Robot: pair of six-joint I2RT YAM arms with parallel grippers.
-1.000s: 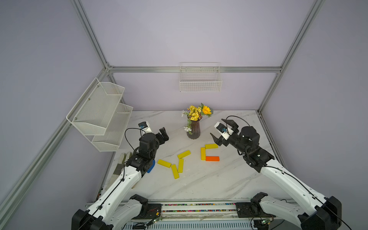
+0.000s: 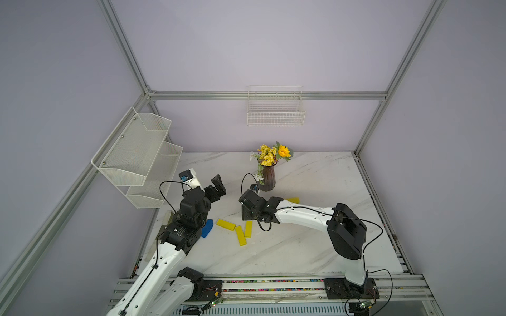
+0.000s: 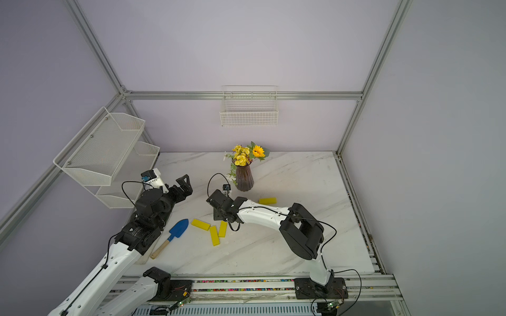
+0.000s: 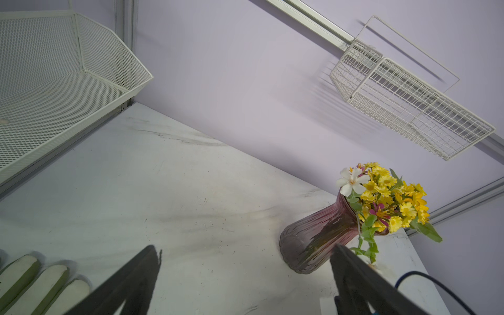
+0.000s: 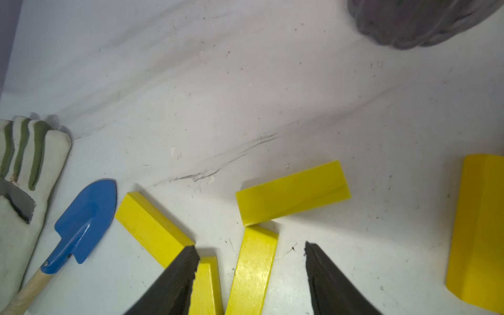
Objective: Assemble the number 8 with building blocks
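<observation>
My right gripper points down over the loose yellow blocks, its fingers apart. Between and ahead of them, a yellow block [image 5: 293, 193] lies slantwise, its near end by the tip of a second yellow block [image 5: 254, 267]. To the left are two more yellow blocks, one angled [image 5: 155, 228] and one partly behind a finger [image 5: 210, 286]. At the right edge shows another yellow block [image 5: 477, 225]. From above, one yellow block [image 3: 267, 200] shows behind the right arm, which hides the orange block. My left gripper is open and empty, raised at the left.
A vase of flowers [image 2: 267, 176] stands behind the right gripper. A blue trowel [image 3: 179, 227] and a glove [image 5: 26, 173] lie to the left. Mesh shelves [image 2: 139, 158] hang on the left wall. The right side of the table is clear.
My right arm has swung left from beside the yellow-and-orange arrangement and come over the loose yellow blocks, its gripper turning downward. The left arm has shifted slightly left.
</observation>
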